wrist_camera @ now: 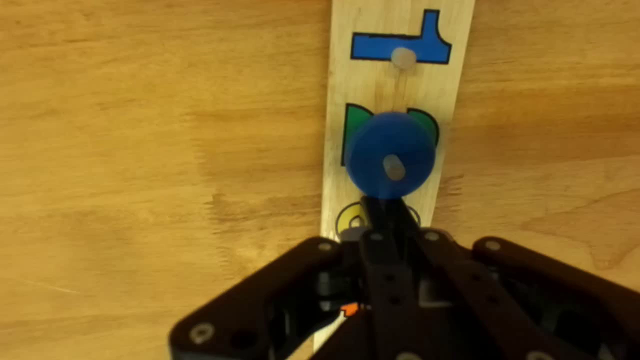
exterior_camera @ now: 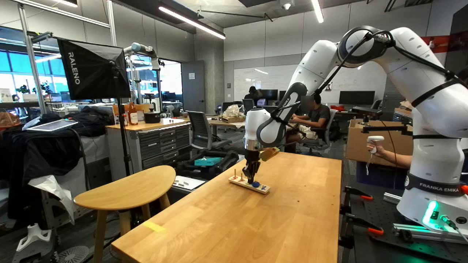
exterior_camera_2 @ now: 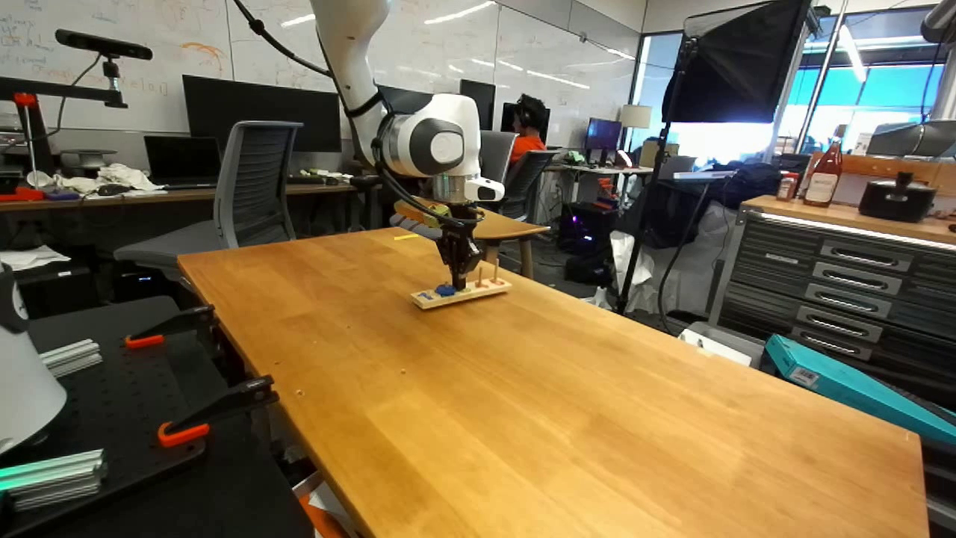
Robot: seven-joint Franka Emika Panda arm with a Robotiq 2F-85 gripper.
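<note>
A narrow wooden peg board [wrist_camera: 342, 84], with painted numbers and upright pegs, lies on the table. A round blue piece [wrist_camera: 375, 141] sits on the peg at the green 2, and that peg's top [wrist_camera: 394, 167] pokes through its middle. Right against the piece's edge, over the yellow 3, my gripper is shut and pointing down. What lies between its fingers is hidden. Beyond the blue piece, the peg at the blue 1 [wrist_camera: 403, 58] is bare. From the side, the gripper [exterior_camera: 251, 180] stands low at the board, beside the blue piece [exterior_camera: 256, 184].
Two bare pegs [exterior_camera_2: 479, 277] rise at the board's other end, close to the gripper. The wooden table [exterior_camera: 280, 223] is otherwise clear. Clamps [exterior_camera: 367, 230] line its edge near the robot base.
</note>
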